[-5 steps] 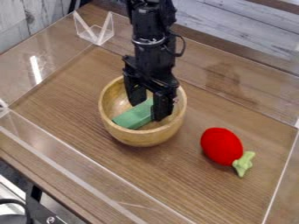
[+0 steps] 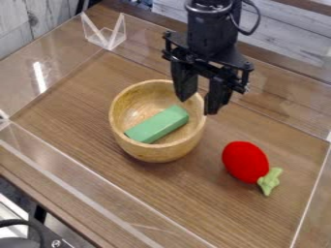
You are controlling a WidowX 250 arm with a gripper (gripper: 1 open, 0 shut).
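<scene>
A wooden bowl sits left of centre with a green block lying inside it. My black gripper hangs above the bowl's upper right, open, its lower end partly in front of the table behind. A red object with a pale green piece at its lower right lies on the table to the right.
The wooden table has clear room at the left and front. A clear plastic piece stands at the back left. A dark cable shows at the bottom left corner.
My gripper has moved right, from over the bowl's middle to above its upper right side. The bowl, green block and red object look much the same.
</scene>
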